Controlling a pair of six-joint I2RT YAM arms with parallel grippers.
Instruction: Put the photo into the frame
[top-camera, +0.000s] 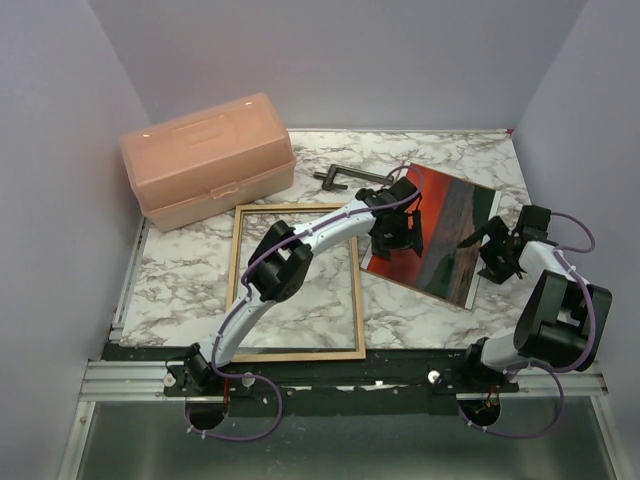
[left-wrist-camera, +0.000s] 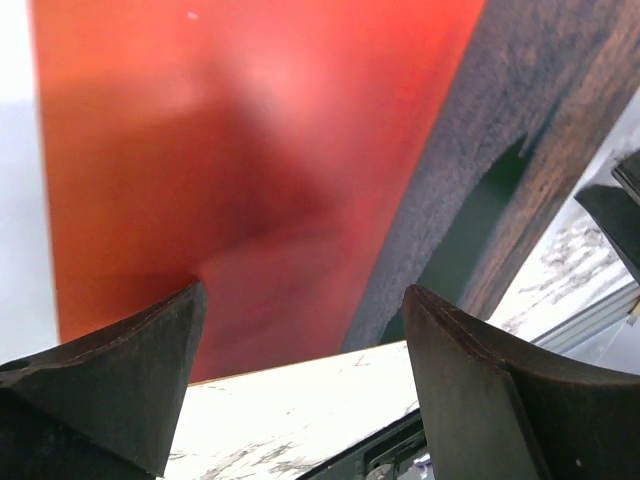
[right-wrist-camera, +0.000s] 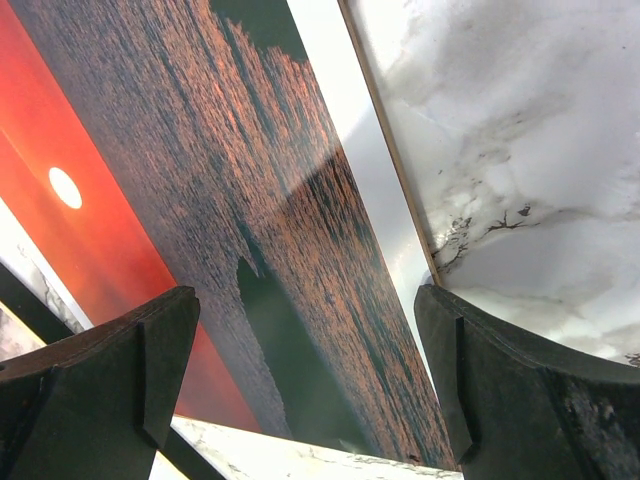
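Note:
The photo (top-camera: 450, 250), a red and dark sunset print with a white border, lies on the marble table right of the wooden frame (top-camera: 358, 310). My left gripper (top-camera: 398, 240) is low over the photo's left part; in the left wrist view its fingers stand apart above the red area (left-wrist-camera: 307, 300). My right gripper (top-camera: 485, 245) is at the photo's right edge; in the right wrist view its open fingers (right-wrist-camera: 120, 370) straddle the white border and dark part, with no grip showing.
A peach closed box (top-camera: 205, 150) stands at the back left. A dark bar tool (top-camera: 350, 175) lies behind the frame. Marble is clear at the front right.

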